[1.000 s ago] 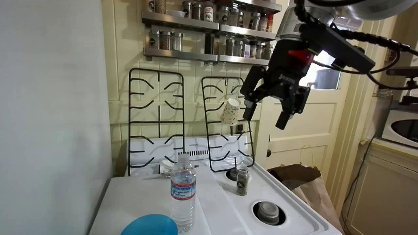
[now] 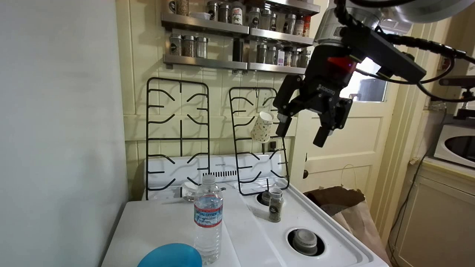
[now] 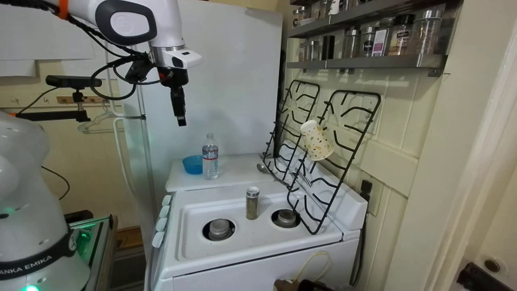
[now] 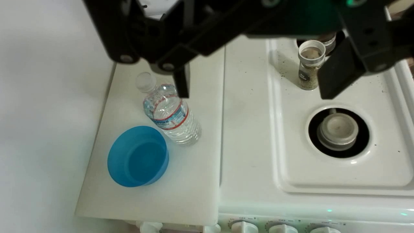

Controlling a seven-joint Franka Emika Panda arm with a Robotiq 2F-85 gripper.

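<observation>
High above the white stovetop, my gripper stands open, its fingers apart with nothing between them. In the wrist view its fingertips frame the edge of a white board, stove surface and a spice jar. A clear water bottle with a red and blue label stands upright on the white board, beside an empty-looking blue bowl. On the stove a glass spice jar stands upright between the two exposed burners. A speckled cup hangs tilted on one of the upright black grates, well off the stovetop.
Two black grates lean against the wall behind the stove. Spice shelves hang above them. A spoon lies at the board's back. The fridge closes off the far side. Burner caps protrude from the stovetop.
</observation>
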